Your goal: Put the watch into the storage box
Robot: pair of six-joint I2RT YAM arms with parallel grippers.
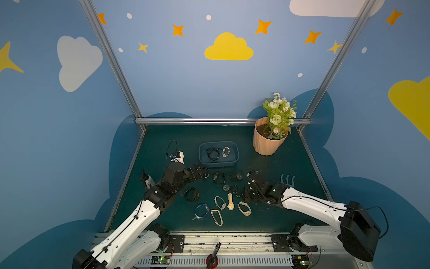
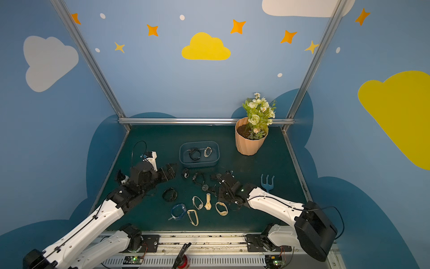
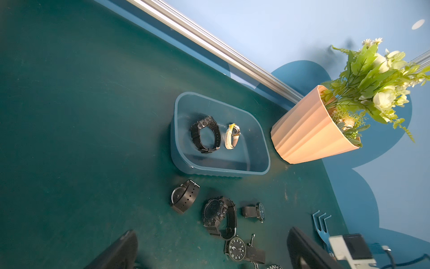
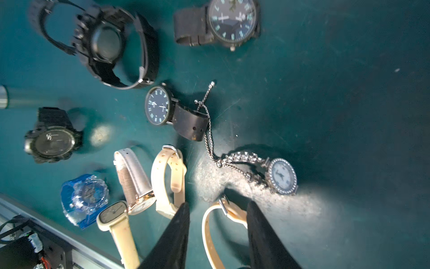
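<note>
The blue storage box (image 1: 219, 165) stands at the table's back middle, holding a black watch (image 3: 195, 136) and a pale-strapped watch (image 3: 229, 139). My left gripper (image 2: 172, 170) is open and empty, just left of the box's front. My right gripper is part open above the table, with nothing between its fingers. A cream watch (image 4: 208, 233) lies below it, and a silver bracelet watch (image 4: 282, 176) lies farther up and right. Between the arms are a dark watch (image 3: 185, 196) in front of the box, a chunky black watch (image 3: 219, 217) and a small dark watch (image 3: 254, 211).
A flower pot (image 1: 267, 144) stands at the back right, and a blue fork (image 2: 267, 183) lies on the right side. Several other watches, including a blue watch (image 4: 85, 197), crowd the front middle. The table left of the box is clear.
</note>
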